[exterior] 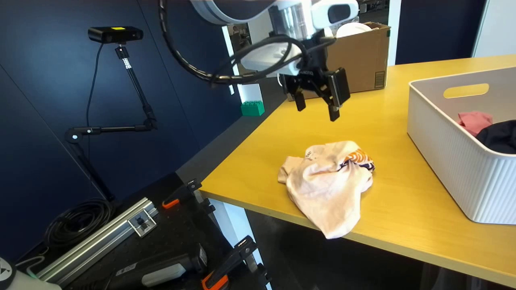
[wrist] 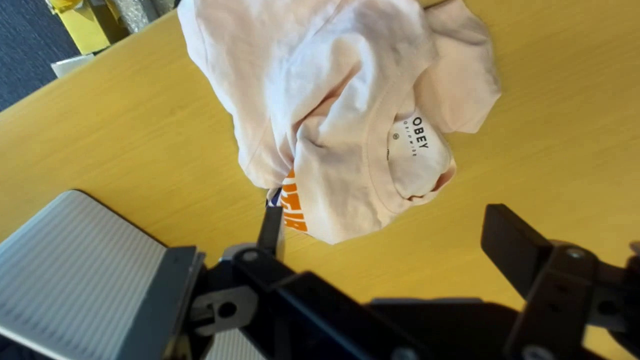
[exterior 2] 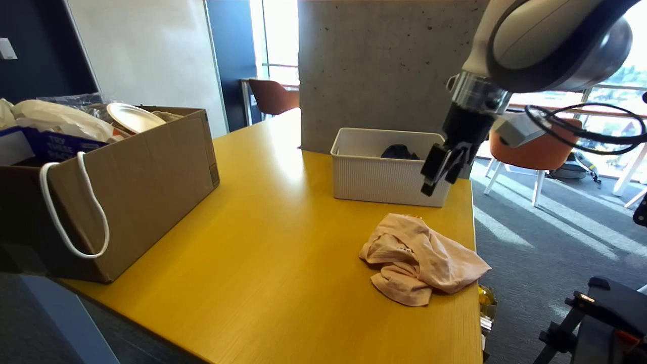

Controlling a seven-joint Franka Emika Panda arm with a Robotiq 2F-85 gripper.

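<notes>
A crumpled pale pink T-shirt [exterior: 329, 186] lies on the yellow table, its lower end hanging slightly past the edge nearest exterior view 1. In the wrist view the shirt [wrist: 336, 108] shows its collar with a printed "OBEY" label and an orange print at one side. My gripper [exterior: 317, 110] hangs above the table, apart from the shirt, fingers spread and nothing between them. Exterior view 2 has the gripper [exterior 2: 437, 185] in front of the white ribbed bin [exterior 2: 388, 179], higher than the shirt [exterior 2: 418, 261]. Dark and pink cloths [exterior: 475, 121] lie inside the bin.
A cardboard box [exterior 2: 157, 188] full of packaging stands at the table's far end from the bin, with a white rope handle [exterior 2: 100, 212]. Clamps [exterior: 237, 261] grip the dark bench beside the table. Bare tabletop [exterior 2: 267, 242] lies between box and shirt.
</notes>
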